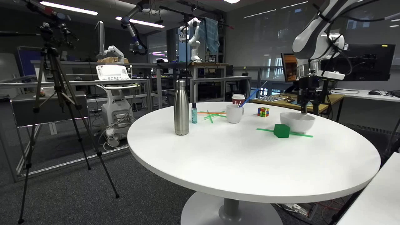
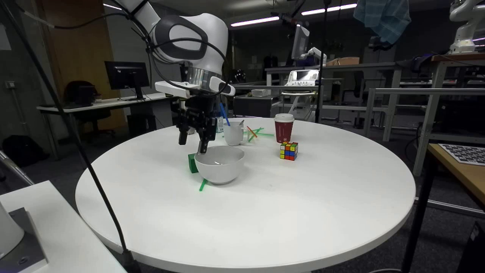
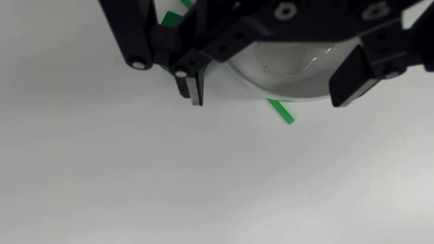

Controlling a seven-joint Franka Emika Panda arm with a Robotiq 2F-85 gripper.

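My gripper hangs over the white bowl, fingers down. In the wrist view its two fingers stand wide apart, and nothing is gripped between them. The bowl lies partly behind the gripper body there, and no object shows in the part of its inside I can see. A green block sits on the table right beside the bowl; one finger covers most of it in the wrist view. From under the bowl a green straw pokes out. In exterior view 2 the gripper is by the bowl's left rim.
A Rubik's cube, a red paper cup and a white mug with a blue stick stand farther off. Loose straws, a small teal bottle and a steel bottle are beyond. The table's front is clear.
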